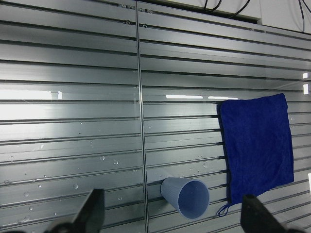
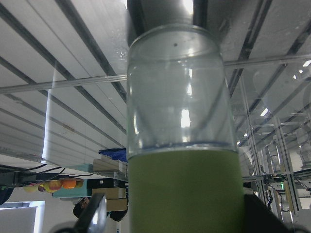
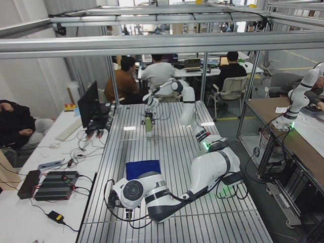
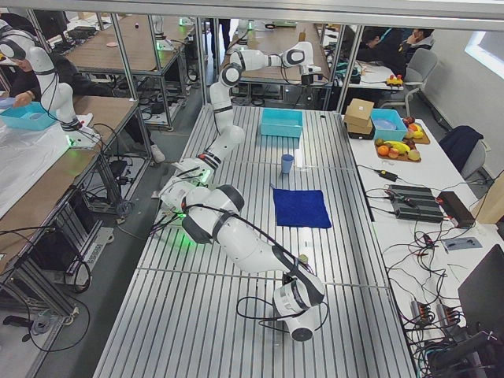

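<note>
A clear bottle with a green label (image 3: 148, 124) stands on the table between my right gripper's open fingers; it fills the middle of the right wrist view (image 2: 184, 191). In the camera right view it is mostly hidden behind the arm. My left gripper (image 4: 307, 79) hangs open above the other end of the table, its fingers apart and empty in the left wrist view. Below it are a blue cup (image 4: 287, 164) (image 1: 182, 196) and a dark blue cloth (image 4: 302, 208) (image 1: 255, 145).
A light-blue bin (image 4: 281, 123) stands at one end of the slatted table (image 4: 205, 315). Cardboard boxes (image 4: 359, 114), fruit trays (image 4: 398, 151) and electronics (image 4: 416, 203) occupy the white side table. Much of the slatted surface is bare.
</note>
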